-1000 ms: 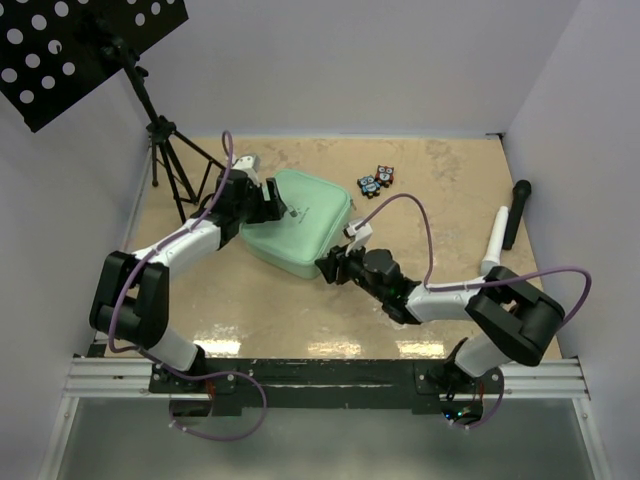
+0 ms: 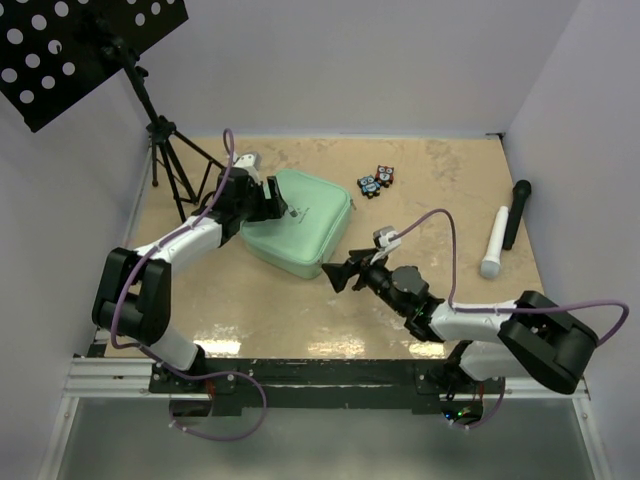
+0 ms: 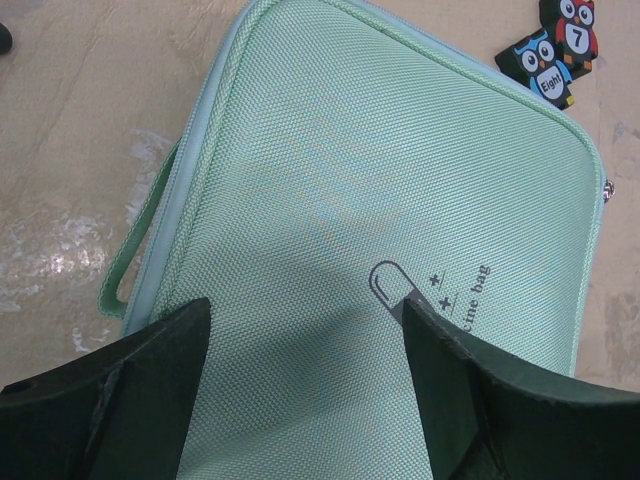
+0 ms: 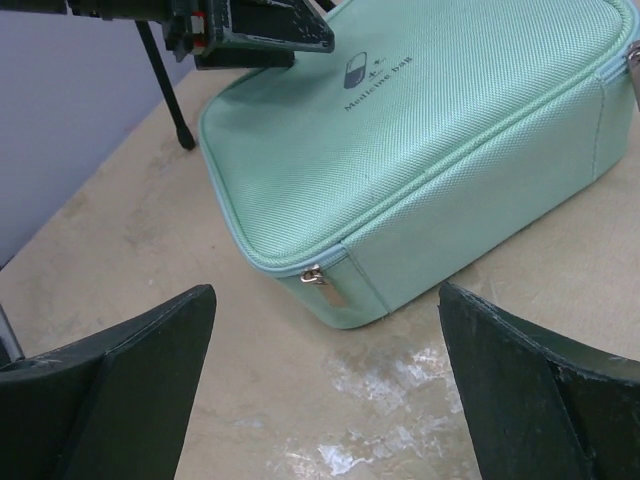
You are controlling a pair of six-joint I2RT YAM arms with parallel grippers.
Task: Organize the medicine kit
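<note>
The mint medicine bag (image 2: pixel 305 240) lies tilted at an angle in the middle left of the table. My left gripper (image 2: pixel 271 200) is at its upper left, fingers apart over the lid, which fills the left wrist view with its printed logo (image 3: pixel 430 300). In the right wrist view the bag's front side shows a zipper pull (image 4: pixel 318 278) near the lower corner. My right gripper (image 2: pixel 349 272) stands open just beside that corner, with nothing between its fingers.
Two owl blocks (image 2: pixel 376 181) lie behind the bag on the right. A white cylinder (image 2: pixel 495 242) and black microphone (image 2: pixel 516 214) lie at the right. A black stand (image 2: pixel 165 135) rises at the back left. The front right table is clear.
My right gripper has drawn back from the bag's front corner, its arm shifting right and down, and its fingers look wider apart. The left arm has hardly moved.
</note>
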